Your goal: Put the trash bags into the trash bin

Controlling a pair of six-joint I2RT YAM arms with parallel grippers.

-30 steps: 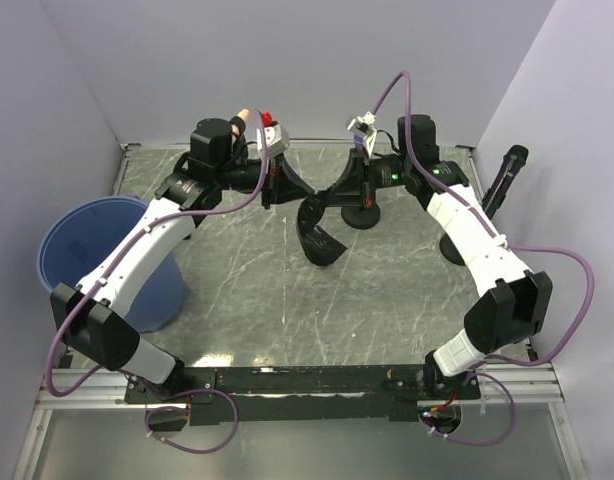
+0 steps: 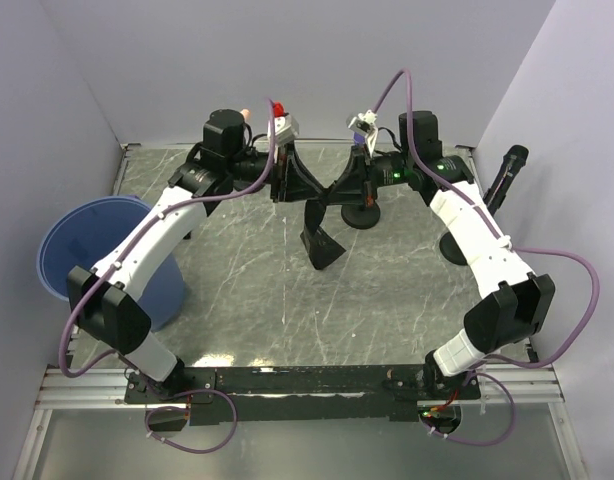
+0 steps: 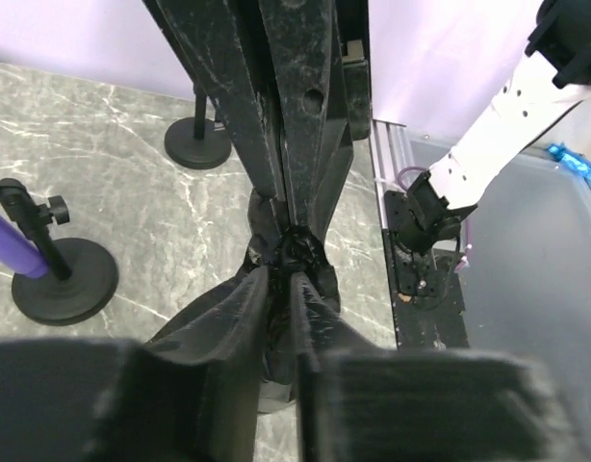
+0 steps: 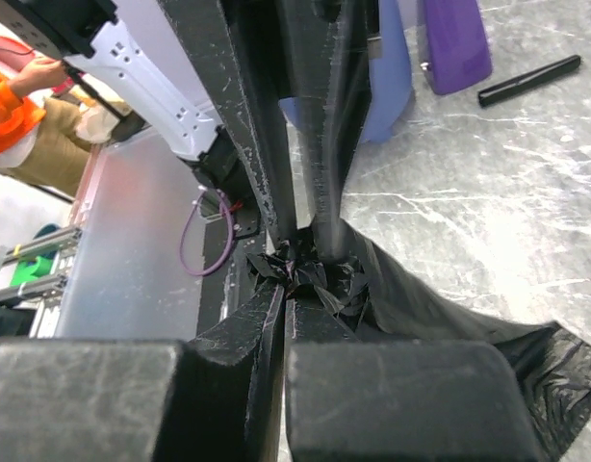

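A black trash bag point(image 2: 319, 243) hangs over the marble surface in the centre, its gathered neck where my two grippers meet. My right gripper point(image 2: 331, 192) is shut on that neck; the right wrist view shows the bag point(image 4: 440, 318) crumpled at its fingertips. My left gripper point(image 2: 312, 192) is at the same neck from the other side, its fingers point(image 3: 209, 385) around the crumpled plastic point(image 3: 305, 260); how far they are closed is unclear. The blue bin point(image 2: 162, 300) stands at the left, partly behind the left arm.
Black stands point(image 2: 360, 218) with round bases stand behind and right of the grippers, one holding a purple cylinder point(image 3: 12, 245). A black bar point(image 4: 528, 82) lies on the marble. The front centre of the surface is clear.
About a second ago my left gripper was slightly further left; now it is right at the neck beside my right gripper.
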